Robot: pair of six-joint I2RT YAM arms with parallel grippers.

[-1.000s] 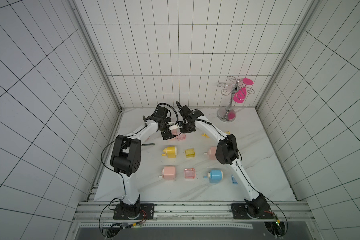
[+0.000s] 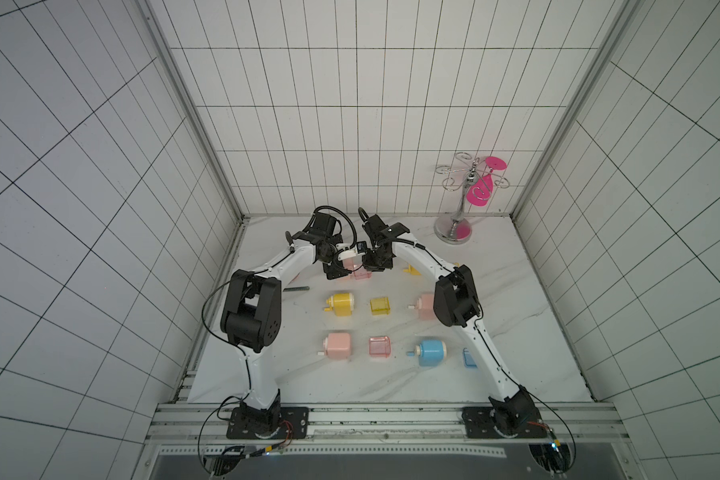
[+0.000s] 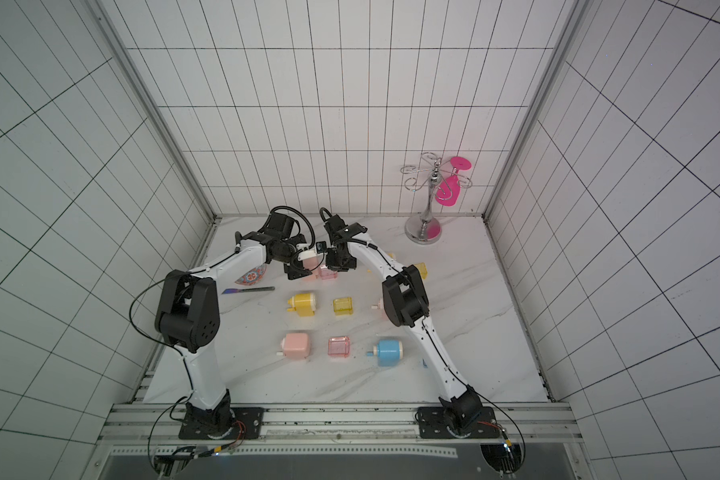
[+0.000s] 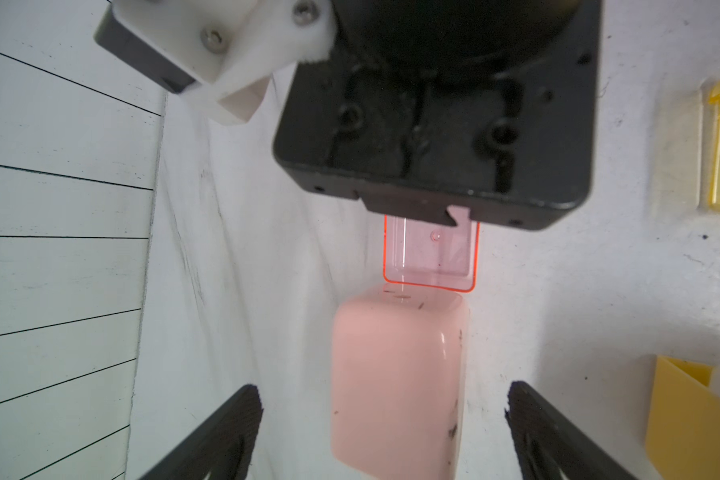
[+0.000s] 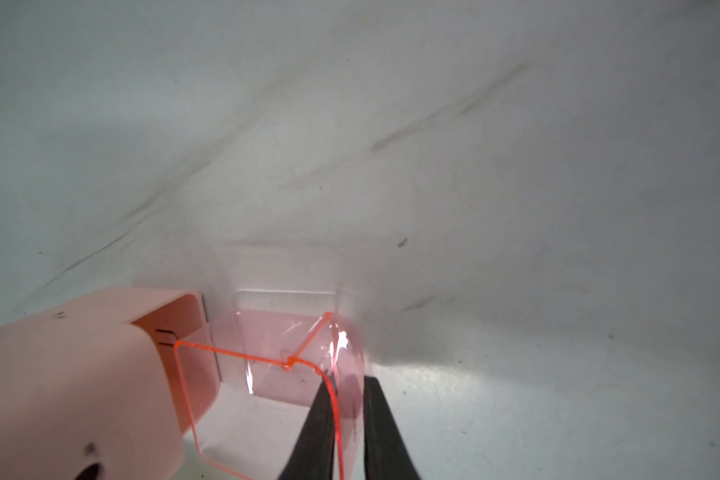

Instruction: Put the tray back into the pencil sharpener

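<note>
A pink sharpener body (image 4: 398, 376) lies on the table between my left gripper's (image 4: 384, 424) open fingers. Its clear pink tray sits at the body's open end in both wrist views; in the right wrist view the tray (image 5: 264, 376) is beside the body's opening (image 5: 180, 336), partly outside it. My right gripper reaches down at the tray's outer wall, its dark fingertips close together with the orange rim between or just in front of them; whether it grips cannot be told. The top views hide both fingertips behind the arms.
Yellow (image 2: 340, 305), pink (image 2: 337, 345) and blue (image 2: 430, 352) sharpeners stand nearer the front, with loose yellow (image 2: 380, 305) and pink (image 2: 380, 345) trays. A metal stand (image 2: 453, 228) with a pink glass is at the back right. Free table lies at the far right.
My right gripper has moved slightly down and to the right compared with a second ago. The left arm looks unchanged.
</note>
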